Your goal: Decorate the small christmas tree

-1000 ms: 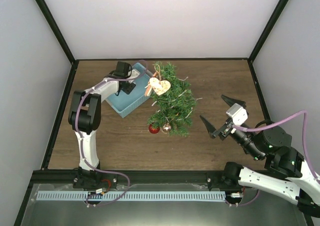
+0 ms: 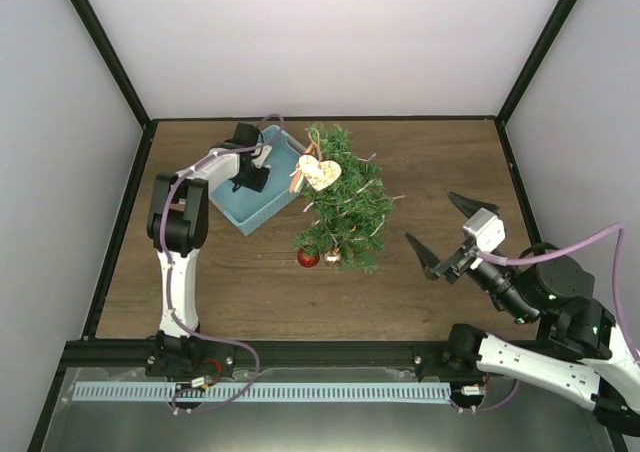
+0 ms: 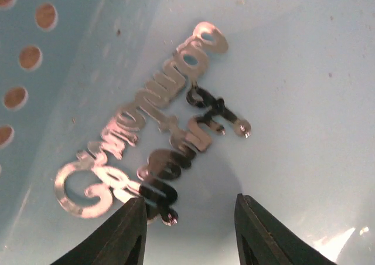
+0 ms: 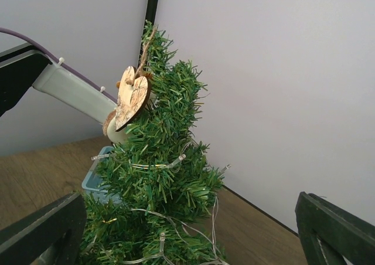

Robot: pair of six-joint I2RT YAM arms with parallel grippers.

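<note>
The small Christmas tree (image 2: pixel 350 212) carries a wooden heart ornament (image 2: pixel 320 172), red and silver baubles near its lower front and string lights; it also fills the right wrist view. My left gripper is low inside the blue bin (image 2: pixel 242 200), fingers apart, with nothing clearly between them, just beside shiny script-lettered ornaments (image 3: pixel 117 136) lying flat on the bin floor. My right gripper (image 2: pixel 429 228) stands open to the right of the tree, empty.
The bin sits left of the tree, close to it. Wooden table (image 2: pixel 440 302) is clear at the front and back right. Walls and dark frame rails border the workspace.
The left arm has shifted slightly within and over the bin. The right arm has moved a little rightward. The tree is unchanged.
</note>
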